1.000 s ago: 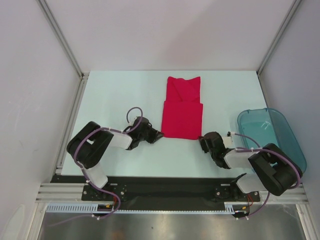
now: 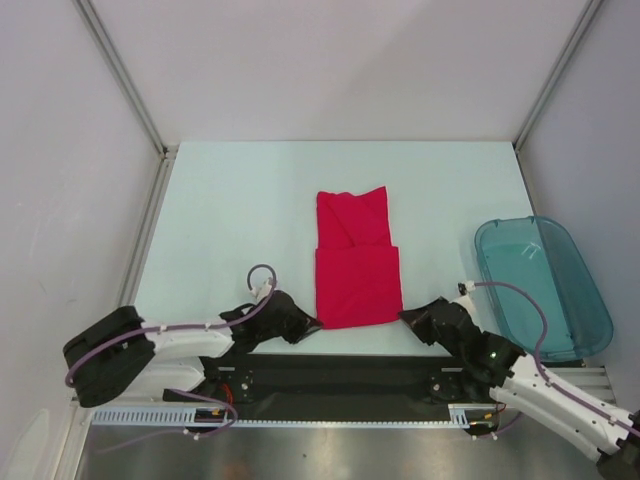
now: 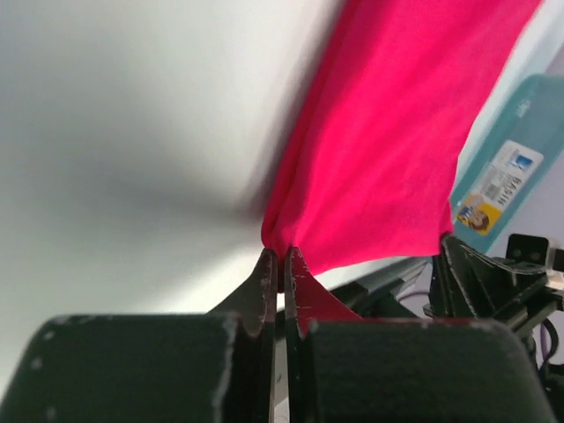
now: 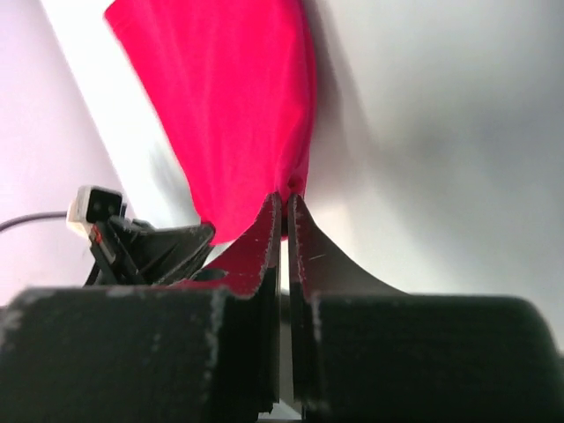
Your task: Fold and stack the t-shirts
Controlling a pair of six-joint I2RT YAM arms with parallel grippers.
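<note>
A red t shirt (image 2: 358, 285), folded into a narrow shape, lies lengthwise on the white table. Its near edge is held at both corners. At the near left corner, my left gripper (image 2: 318, 324) is shut on the cloth; the left wrist view shows the red fabric (image 3: 370, 150) pinched at the fingertips. My right gripper (image 2: 405, 316) is shut on the near right corner, and cloth (image 4: 238, 106) runs up from its closed tips in the right wrist view. The held edge looks raised off the table, casting soft shadows. The shirt's underside is hidden.
An empty teal bin (image 2: 540, 285) stands at the table's right side. Bare white table (image 2: 230, 200) lies left of the shirt and beyond it. The dark front edge (image 2: 340, 370) of the table is close behind both grippers.
Both grippers have moved toward the table's front edge. The shirt has slid along with them, shifting nearer and slightly left.
</note>
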